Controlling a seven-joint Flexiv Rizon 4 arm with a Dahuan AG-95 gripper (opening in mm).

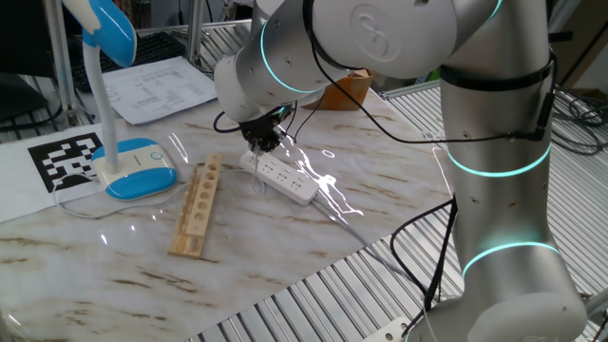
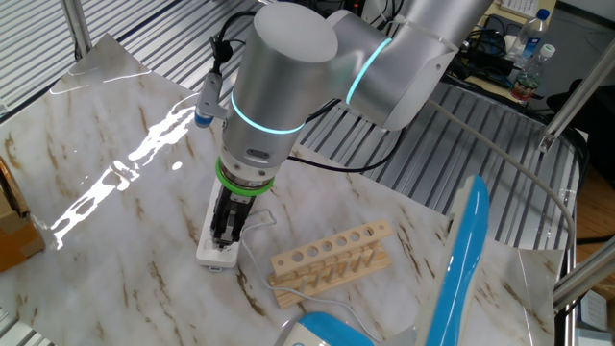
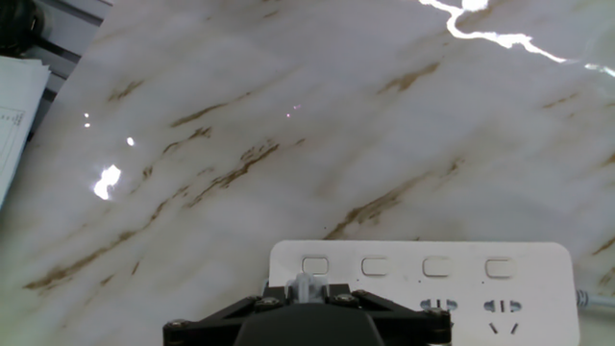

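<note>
A white power strip lies on the marble-patterned table, with several sockets and a row of switches along one edge. My gripper is over its end away from the cord, fingers pointing down. Between the fingers sits a small pale, translucent piece that looks like a plug, and the fingers appear shut on it. A thin white cable runs from near the gripper toward the blue and white desk lamp. The gripper hides the socket beneath, so I cannot tell whether the plug is inserted.
A wooden test-tube rack stands beside the strip, near the lamp cable. Papers and a checkered marker board lie beyond the lamp. A brown box sits near the table's edge. The table's near part is bare.
</note>
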